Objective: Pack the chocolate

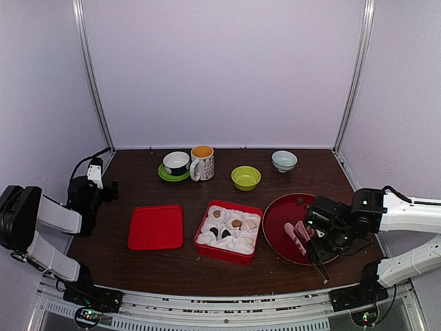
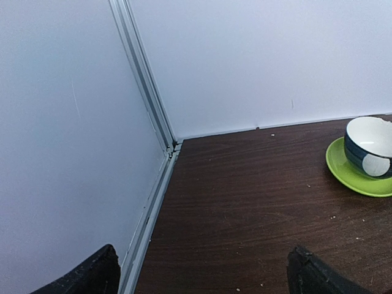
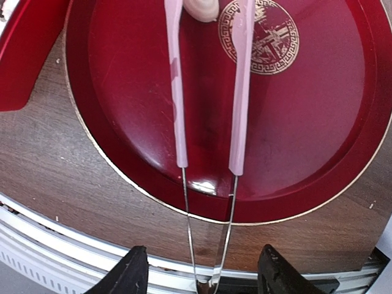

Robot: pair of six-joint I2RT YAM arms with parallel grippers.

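A red box [image 1: 227, 248] lined with white paper holds several chocolates. Its red lid [image 1: 155, 227] lies to the left. At right a round red plate [image 1: 275, 231] holds a dark piece and a pale one, and pink-handled tongs [image 3: 239, 122] stretch over it, their steel end between the fingertips of my right gripper. In the right wrist view those fingers stand apart, with gaps on either side of the steel. My left gripper is open and empty at the far left, facing the back corner.
A cup on a green saucer [image 1: 169, 178], a patterned mug [image 1: 204, 165], a yellow-green bowl [image 1: 246, 179] and a pale blue bowl [image 1: 284, 161] stand along the back. The table's left back is clear.
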